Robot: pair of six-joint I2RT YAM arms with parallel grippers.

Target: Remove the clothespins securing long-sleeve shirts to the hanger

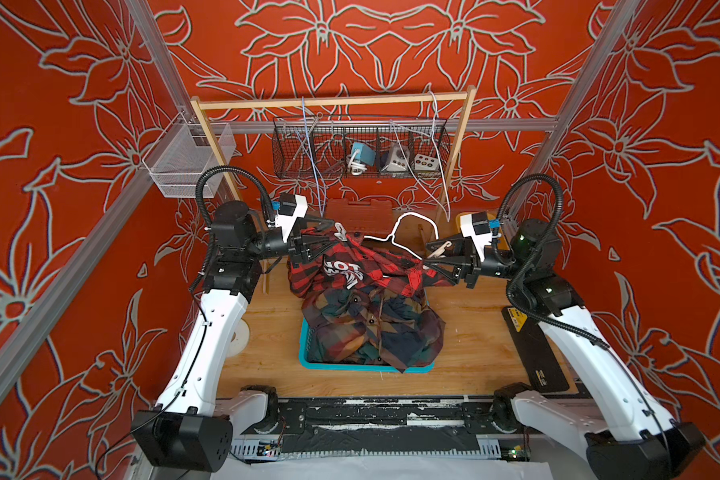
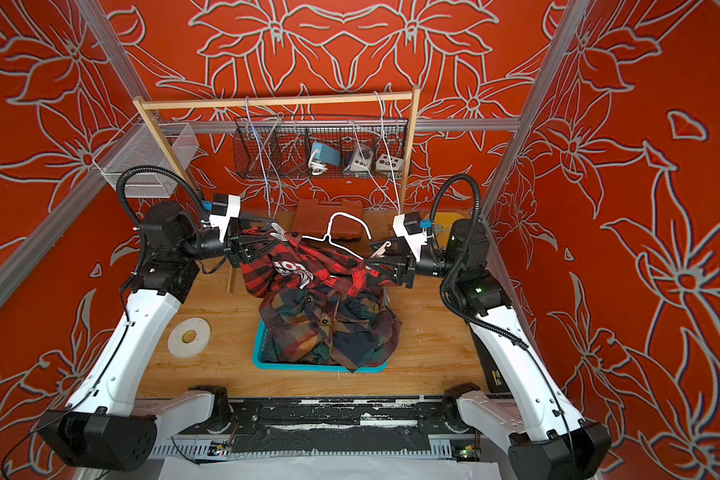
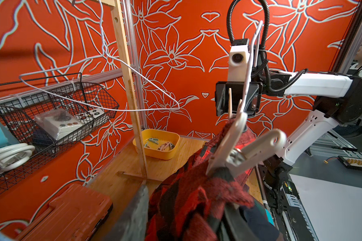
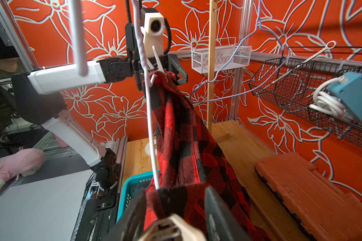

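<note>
A red-and-black plaid shirt (image 1: 328, 276) hangs stretched between my grippers on a white hanger (image 1: 412, 216). My left gripper (image 1: 316, 246) is shut on the shirt's left end, cloth bunched between its fingers. Close beside them, a pale clothespin (image 3: 245, 150) clips that end. On the shirt's other end, a beige clothespin (image 4: 173, 229) sits low in the right wrist view. My right gripper stands open, its fingers on either side of this pin and the cloth. How the pin touches the fingers is partly cut off by the frame's edge.
A teal basket (image 1: 303, 352) below holds a dark plaid shirt (image 1: 376, 328). Clothespins lie in a yellow tray (image 3: 160, 150). Empty hangers (image 3: 104, 56) hang from a wooden rack (image 1: 336, 101). An orange case (image 4: 309, 192) lies behind the shirt, below a wire basket (image 1: 296, 152).
</note>
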